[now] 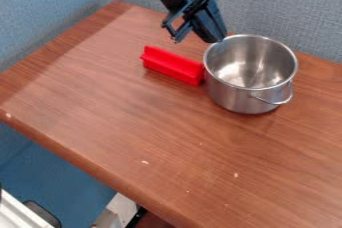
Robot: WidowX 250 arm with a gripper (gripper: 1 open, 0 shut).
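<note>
My dark gripper (190, 24) hangs at the top centre, just above and behind a red oblong block (173, 64), near the rim of a steel pot (250, 74). The block lies on the wooden table (134, 142), just left of the pot. Whether the fingers are open or shut is hard to make out.
The table is clear in front and on the right of the pot. Grey-blue padded walls stand behind and to the left. The table's front left edge drops to a blue floor with some white and grey items.
</note>
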